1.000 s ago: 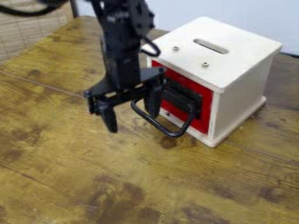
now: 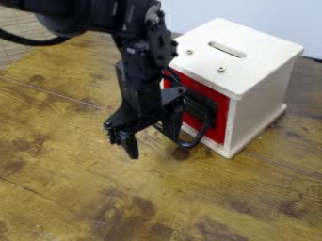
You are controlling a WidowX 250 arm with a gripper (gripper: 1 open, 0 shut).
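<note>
My black gripper [image 2: 152, 137] hangs in the middle of the view, its fingers open and pointing down over the wooden table, with nothing seen between them. Just to its right stands a white box [image 2: 258, 80] with a slot and two knobs on top and a red front [image 2: 216, 126]. On that front is a dark panel with a black loop handle, partly hidden behind my gripper; I cannot tell whether the gripper touches it.
The wooden table [image 2: 70, 179] is clear on the left and in the foreground. A white wall [image 2: 289, 19] runs behind the box, and a woven mat shows at the top left.
My gripper has moved down and slightly toward the front over the last second, and now covers more of the handle. The box looks unmoved.
</note>
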